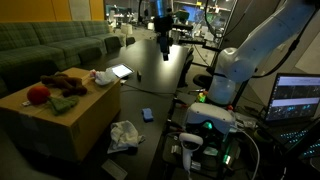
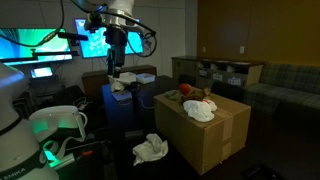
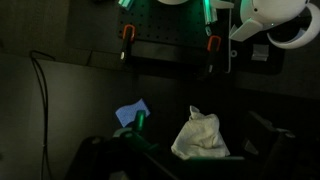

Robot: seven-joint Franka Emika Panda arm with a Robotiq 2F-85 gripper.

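Observation:
My gripper [image 1: 165,50] hangs high above the dark table, well clear of everything on it; in exterior view 2 the gripper [image 2: 116,72] is at the upper left. Whether its fingers are open cannot be made out, and nothing is visibly held. A crumpled white cloth [image 1: 125,135] lies on the table beside the cardboard box [image 2: 205,150]. Farther along is a small blue item [image 1: 147,115], perhaps a sponge. From above, the wrist view shows the blue item [image 3: 131,112] left of the cloth [image 3: 200,137]; dark finger shapes blur into the background there.
On the box top sit a red ball [image 1: 38,94], a dark green soft thing [image 1: 68,86] and a second white cloth [image 2: 198,110]. A laptop [image 1: 293,105] stands at the right. Near the arm's base are orange-handled clamps [image 3: 127,34]. Bare table surrounds the blue item.

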